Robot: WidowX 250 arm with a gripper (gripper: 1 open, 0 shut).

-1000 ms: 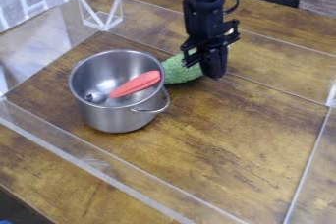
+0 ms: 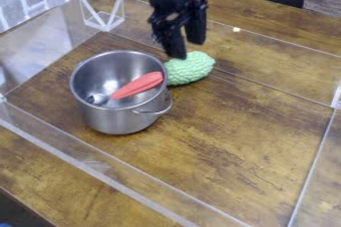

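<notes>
My black gripper [image 2: 178, 22] hangs at the top centre of the camera view, open, above and a little behind a green textured pad-like object [image 2: 190, 67]. That green object lies on the wooden table just right of a steel pot [image 2: 127, 118]. A red oblong item [image 2: 136, 85] lies inside the pot, along with a small silvery piece that is hard to make out.
The wooden table [image 2: 246, 141] is clear to the right and in front. Clear panels or strips border it at the left, right and back, with a white rail at the top left.
My gripper has risen from the green object and moved back and to the left. The green object looks slightly shifted.
</notes>
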